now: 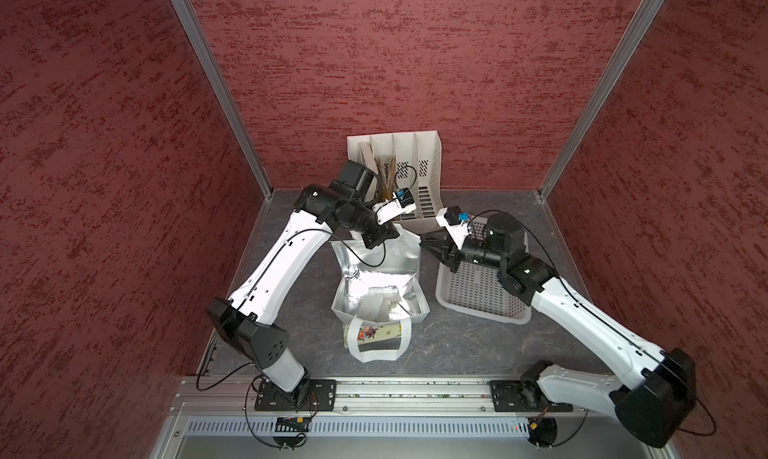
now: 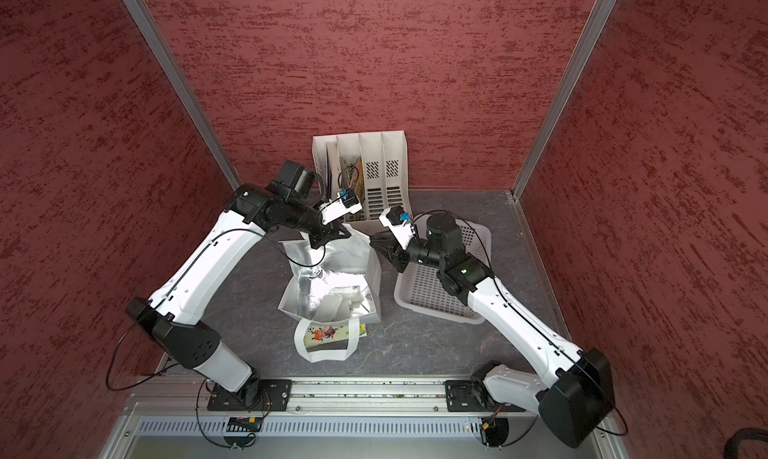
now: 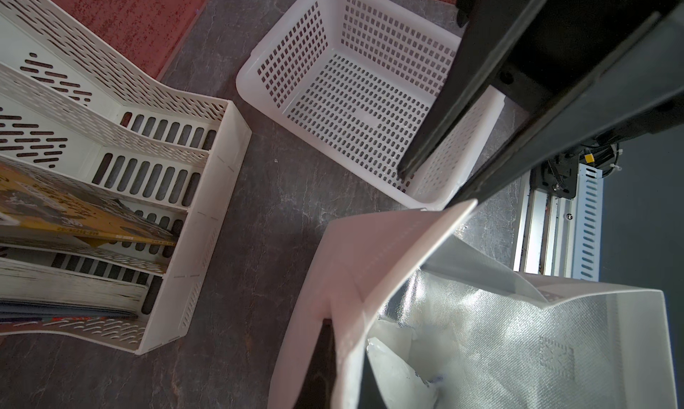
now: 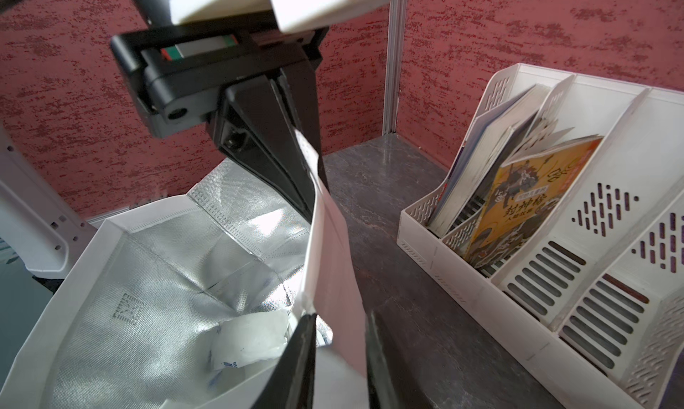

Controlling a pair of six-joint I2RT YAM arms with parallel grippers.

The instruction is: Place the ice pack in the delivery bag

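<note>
The delivery bag [image 1: 341,307], white outside and silver inside, stands open with its lid raised. A pale pack [image 4: 250,340], which looks like the ice pack, lies inside; in the top left view a pale item [image 1: 373,307] shows there too. My left gripper is shut on the lid's edge, one finger on each side. At the lid's right corner, my right gripper is part open. White lid material shows between its fingers in the right wrist view, but they are not closed on it. The bag's handle hangs over its front.
A white perforated basket [image 3: 249,88] stands right of the bag, under my right arm, and looks empty. Behind the bag is a white file rack [image 4: 513,295] holding books. Bare table [image 1: 472,347] lies in front of the basket.
</note>
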